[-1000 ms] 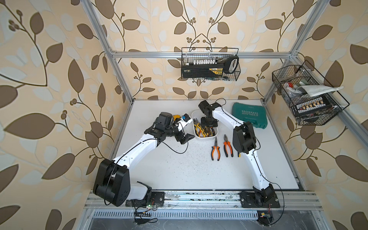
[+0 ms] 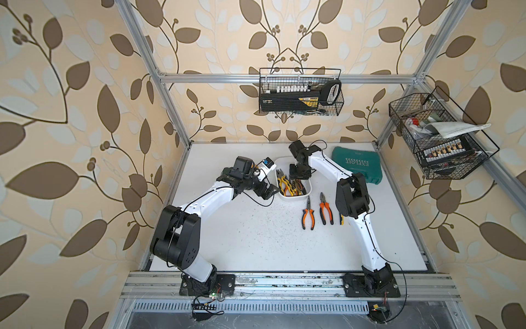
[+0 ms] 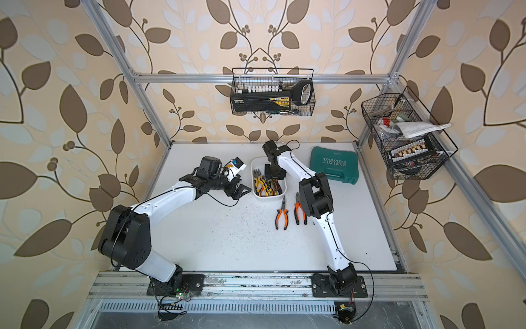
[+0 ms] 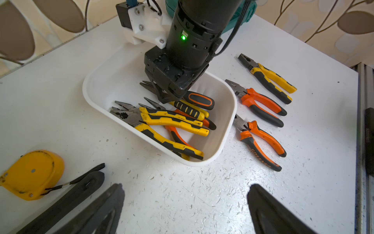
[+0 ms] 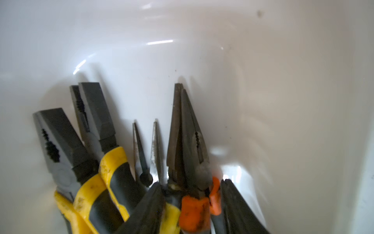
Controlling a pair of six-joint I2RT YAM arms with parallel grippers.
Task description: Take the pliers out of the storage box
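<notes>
The white storage box [image 4: 97,93] holds several pliers. Inside it, yellow-black pliers lie along the near side; in the right wrist view, the same kind of pliers [image 5: 58,152] shows at left. My right gripper reaches down into the box, its fingers [image 5: 148,210] apart on either side of long-nose pliers [image 5: 190,152] with an orange grip. Yellow and orange handles crowd the gap, and firm contact cannot be made out. My left gripper is open and empty, left of the box and in front of it.
Orange-black pliers [image 4: 263,144], a second orange pair [image 4: 261,101] and yellow-black pliers [image 4: 270,80] lie right of the box. A yellow tape measure [image 4: 35,173] sits at left. A green case [image 2: 357,164] stands behind right. The front table is clear.
My left arm has swung forward and up, the gripper shifting slightly right toward the box. My right gripper has shifted slightly within the box.
</notes>
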